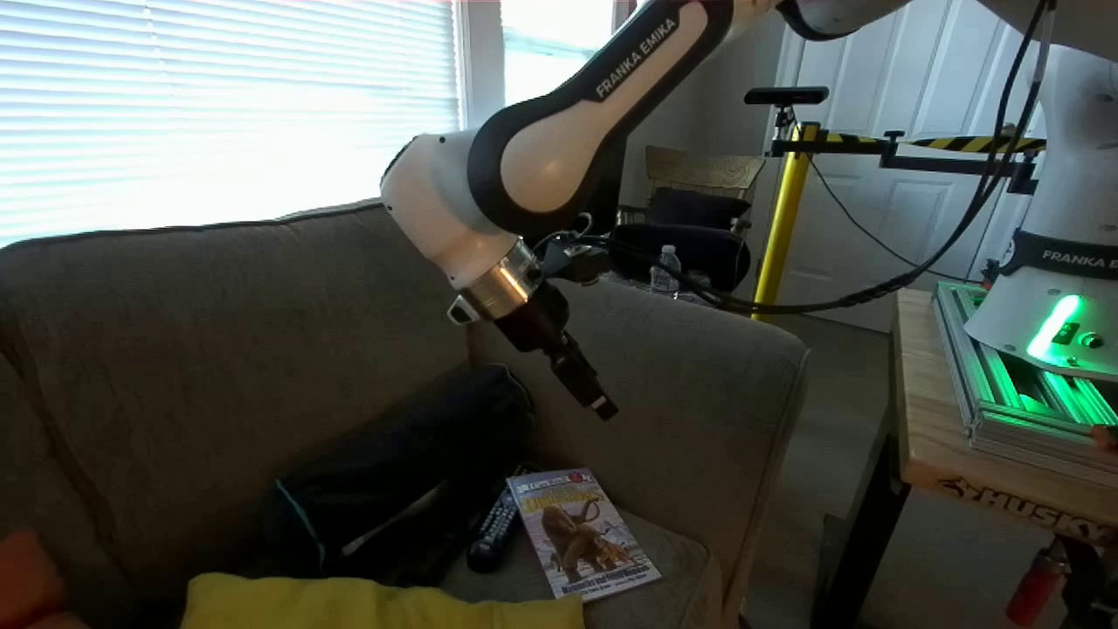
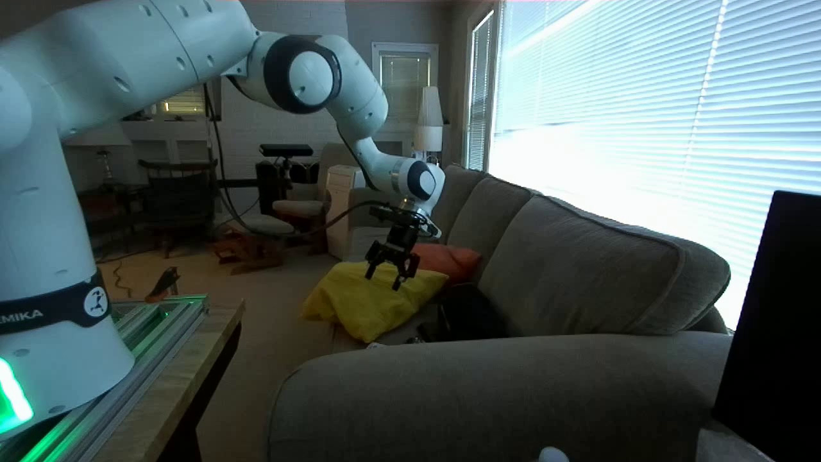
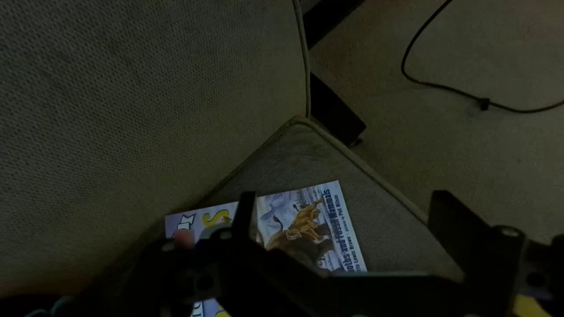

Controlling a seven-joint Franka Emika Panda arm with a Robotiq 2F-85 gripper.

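Note:
My gripper (image 2: 383,280) hangs above the couch seat with its two fingers spread and nothing between them. In the wrist view the fingers (image 3: 244,214) stand wide apart, over the seat corner. A picture book (image 1: 583,533) with mammoths on its cover lies flat on the seat cushion, below the gripper in exterior view 1. In the wrist view the book (image 3: 312,227) is partly covered by the gripper's body. Left of the book, a dark remote control (image 1: 494,533) rests partly against or under its edge; which of these cannot be made out.
A black bag (image 1: 409,477) lies against the couch back. Beside it are a yellow pillow (image 1: 388,603) and an orange pillow (image 2: 446,262). The couch arm (image 1: 671,346) rises right of the book. A cable (image 3: 439,84) lies on the floor.

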